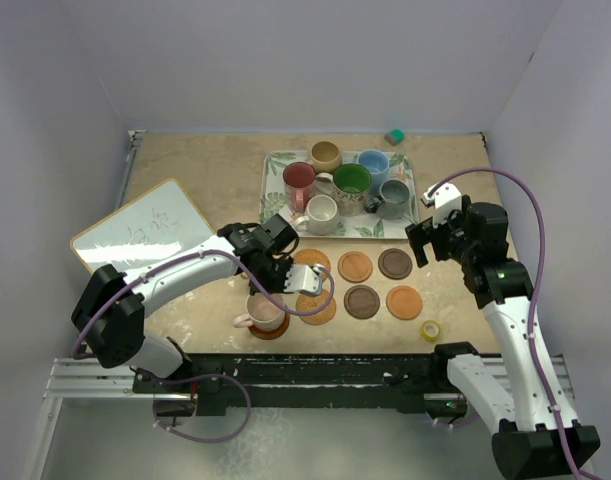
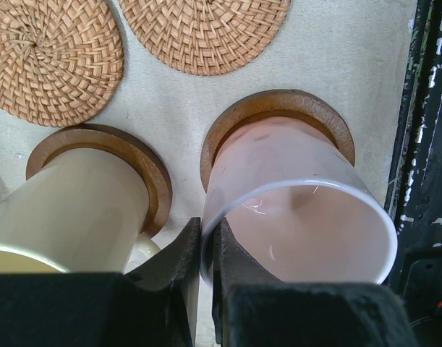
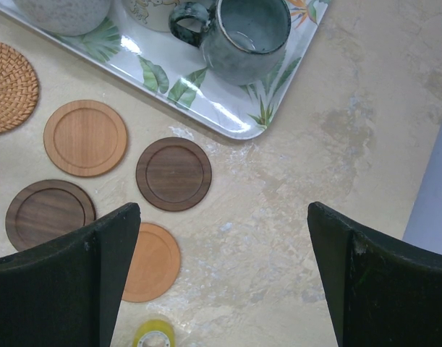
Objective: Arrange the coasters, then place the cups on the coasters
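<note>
A pink cup [image 2: 293, 231] sits on a dark wooden coaster [image 2: 277, 103] near the front edge, also seen in the top view [image 1: 264, 311]. My left gripper is shut on the cup's rim. A cream cup [image 2: 69, 202] on another wooden coaster stands beside it in the left wrist view. Two woven coasters [image 2: 47, 58] lie nearby. My right gripper is open over bare table and coasters at the right, with nothing between its fingers.
A tray [image 1: 275, 200] with several mugs stands at the back. A white board [image 1: 135, 230] lies at left. More wooden coasters [image 3: 170, 173] and a yellow tape roll [image 3: 153, 335] lie at right. The right side of the table has free room.
</note>
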